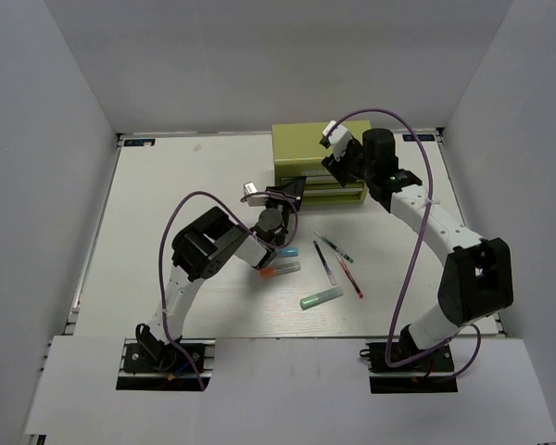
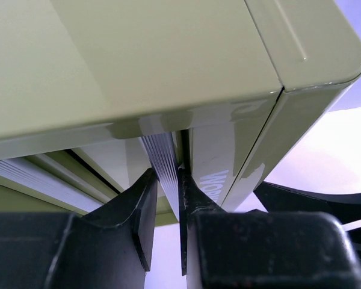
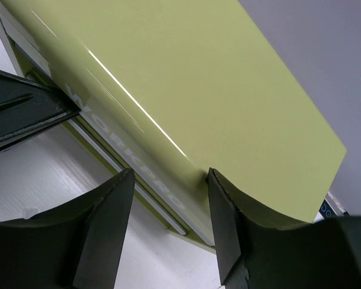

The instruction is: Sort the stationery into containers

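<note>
An olive drawer box [image 1: 310,139] marked WORKPRO stands at the back of the table. My left gripper is at its front, fingertips against a ribbed drawer strip under the upper edge; its fingers are slightly apart, and whether they hold the strip is unclear. My right gripper is at the box's right part, one finger touching the front edge of the top section, the fingers apart with nothing clearly between them. Pens [image 1: 334,247] and tube-like containers, one green [image 1: 321,298], one orange [image 1: 280,270], one blue [image 1: 287,252], lie on the table in front.
The left half of the white table [image 1: 139,232] is clear. Walls stand at the back and both sides. Both arms reach in close together at the box's front.
</note>
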